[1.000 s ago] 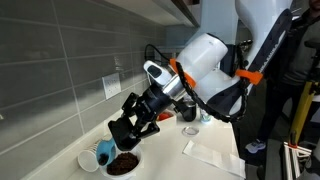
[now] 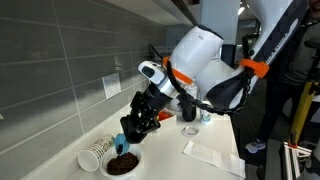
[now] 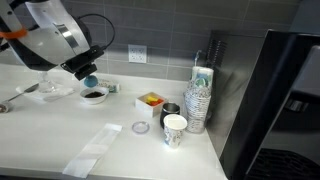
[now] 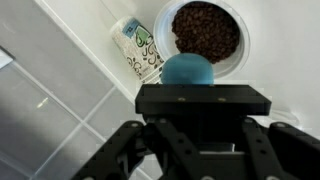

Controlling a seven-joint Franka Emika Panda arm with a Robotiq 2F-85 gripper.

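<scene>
A white bowl [image 2: 137, 170] holds dark brown beans [image 4: 207, 30]. My gripper is shut on a blue cup [image 4: 187, 68], just above the bowl's near side in the wrist view. In exterior view 1 the blue cup [image 2: 121, 144] hangs at the black gripper [image 2: 130, 132], in front of the bowl's rear rim. From the second exterior side the blue cup [image 3: 91, 81] shows over the bowl [image 3: 94, 101]. The cup's inside is hidden, and the fingers cover part of it.
A patterned paper cup [image 2: 95, 153] lies on its side by the bowl, near the tiled wall. Farther along stand a white box of red and yellow items [image 3: 152, 101], a dark tumbler and a stack of cups [image 3: 197, 105]. A white sheet [image 2: 213, 158] lies flat on the counter.
The blue cup has shifted from beside the paper cup to over the bowl and changed its tilt. The arm has moved slightly; the bowl and paper cup look unmoved.
</scene>
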